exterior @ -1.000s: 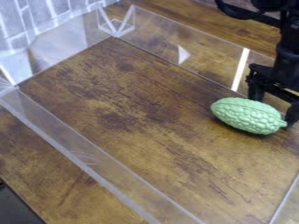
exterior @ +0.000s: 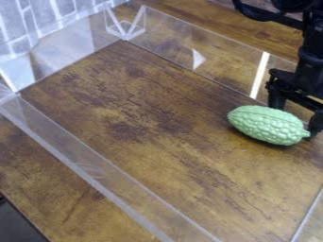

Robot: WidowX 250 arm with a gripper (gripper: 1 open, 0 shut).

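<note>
A pale green, bumpy gourd (exterior: pixel 263 124) lies on its side on the wooden floor of a clear-walled tray, toward the right. The black gripper (exterior: pixel 296 106) is low at the right edge, at the gourd's right end, partly behind it. Whether its fingers are open or closed around that end cannot be made out.
Clear plastic walls (exterior: pixel 82 165) border the wooden surface (exterior: pixel 139 113), whose middle and left are free. A pale tiled or patterned surface (exterior: pixel 38 24) is at the top left. A dark edge shows at the bottom left.
</note>
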